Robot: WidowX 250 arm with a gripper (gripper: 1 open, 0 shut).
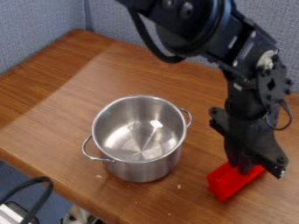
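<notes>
A red block (233, 182) lies on the wooden table at the lower right. My black gripper (243, 162) is down over it from above, its fingertips at the block's top and right part. Whether the fingers are shut on it is hard to tell. To the left stands a steel pot (135, 140) with two handles, empty inside.
The wooden table (82, 79) is clear at the upper left and along the back. Grey padded walls border it behind. A black cable curves at the lower left, off the table's edge.
</notes>
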